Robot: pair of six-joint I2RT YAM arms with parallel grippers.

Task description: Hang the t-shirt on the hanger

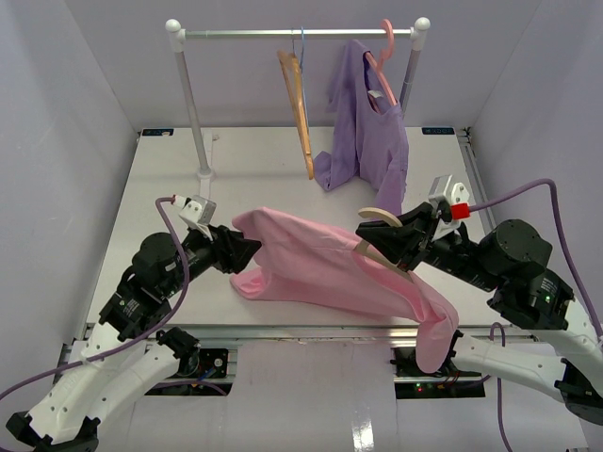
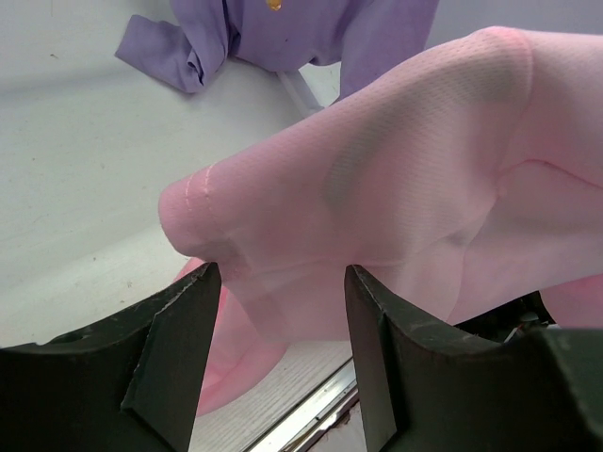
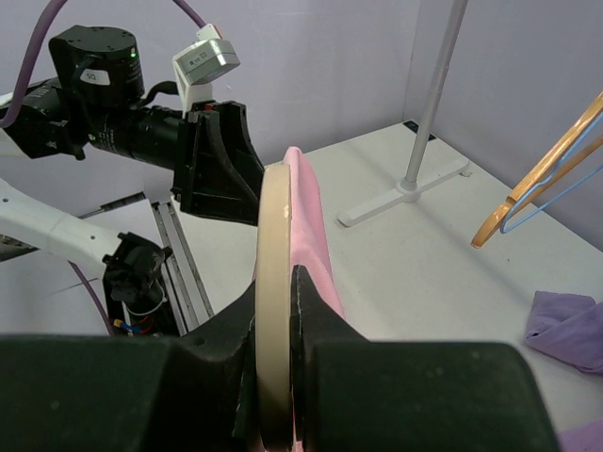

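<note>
The pink t-shirt (image 1: pixel 320 264) hangs from a pale hanger (image 3: pixel 275 301), with my right gripper (image 1: pixel 386 235) shut on the hanger. The shirt's lower folds lie on the table and over its front edge. My left gripper (image 1: pixel 243 247) is open beside the shirt's raised left end; in the left wrist view that pink fabric (image 2: pixel 358 188) is just beyond the fingertips, its contact with them unclear.
A rail (image 1: pixel 254 33) at the back holds a wooden hanger, a blue hanger and a purple shirt (image 1: pixel 367 141) on a pink hanger. The table's left part (image 1: pixel 151 207) is clear. Walls stand on both sides.
</note>
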